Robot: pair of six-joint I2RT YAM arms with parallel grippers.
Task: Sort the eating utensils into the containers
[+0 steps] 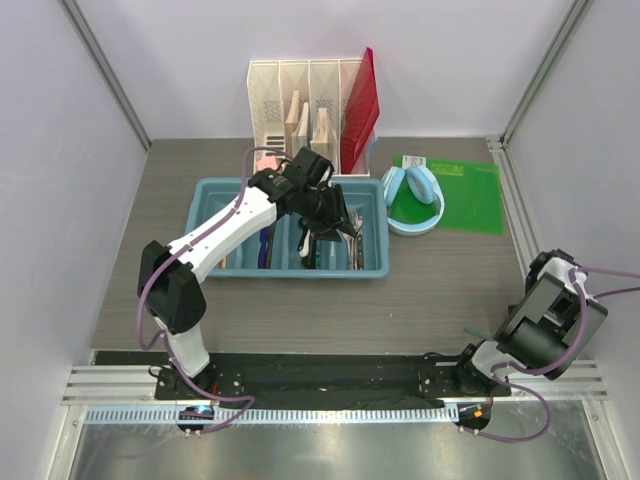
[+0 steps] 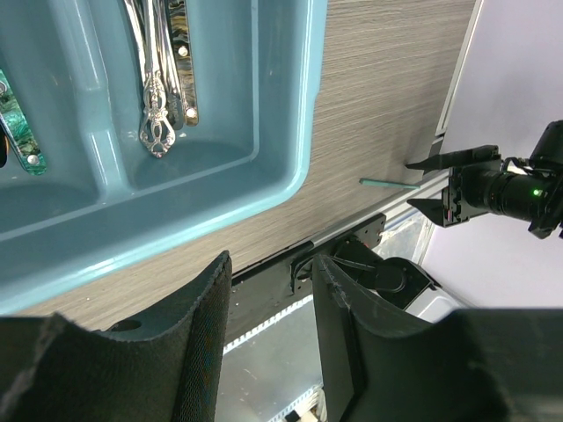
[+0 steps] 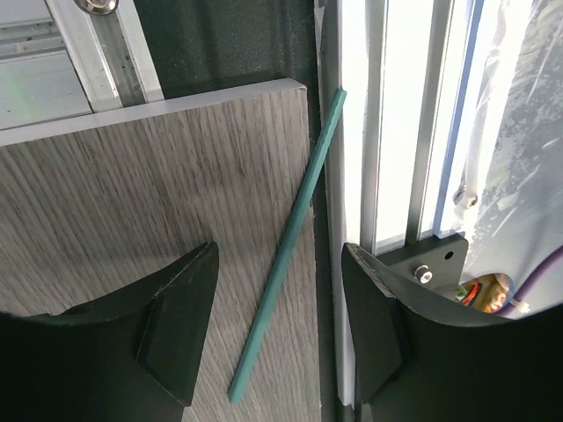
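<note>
A thin green stick (image 3: 286, 255) lies at the table's front right, its far end reaching past the wooden edge. My right gripper is above it, fingers apart on either side of the stick, nothing gripped. In the left wrist view the same right gripper points at the stick (image 2: 387, 184). The blue divided tray (image 1: 215, 272) holds utensils in its compartments; metal cutlery (image 1: 356, 245) fills the right one, with ornate handles (image 2: 157, 119) showing. My left gripper hangs over the tray area, fingers parted and empty.
Blue headphones (image 1: 418, 195) rest partly on a green sheet (image 1: 470, 198) at the back right. A white file rack (image 1: 268, 100) with a red folder (image 1: 362, 115) stands behind the tray. Bare table (image 1: 440, 290) lies between tray and right arm.
</note>
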